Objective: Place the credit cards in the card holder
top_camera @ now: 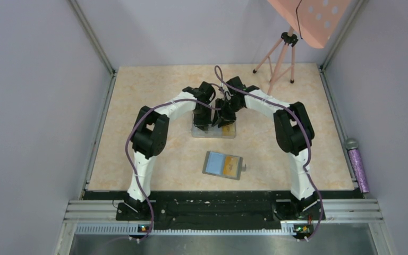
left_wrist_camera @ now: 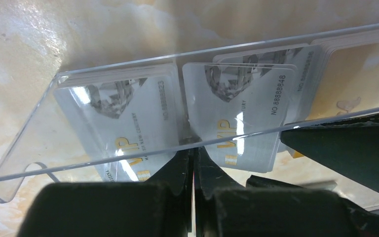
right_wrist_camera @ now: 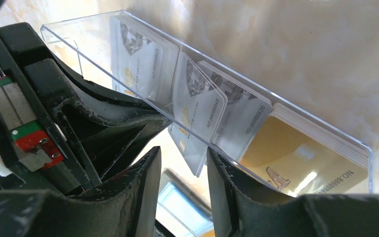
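Observation:
A clear box (left_wrist_camera: 34, 113) holds upright cards in the left wrist view: a silver stack (left_wrist_camera: 113, 106) at the left and gold cards (left_wrist_camera: 360, 74) at the right. Between them, a silver card (left_wrist_camera: 239, 111) leans in front of other silver cards (left_wrist_camera: 303, 74). My left gripper is shut at the box's front edge, beside the leaning card; nothing shows between its fingers. My right gripper is part open, and the leaning card's (right_wrist_camera: 197, 106) lower end shows between its fingers with gaps on both sides. From above, both grippers largely cover the box (top_camera: 212, 134).
A grey-edged case (top_camera: 222, 164) with a blue half and a gold half lies in front of the box. My two grippers are very close together. Bare table (top_camera: 164, 167) lies to either side; a tripod (top_camera: 280, 61) stands at the back right.

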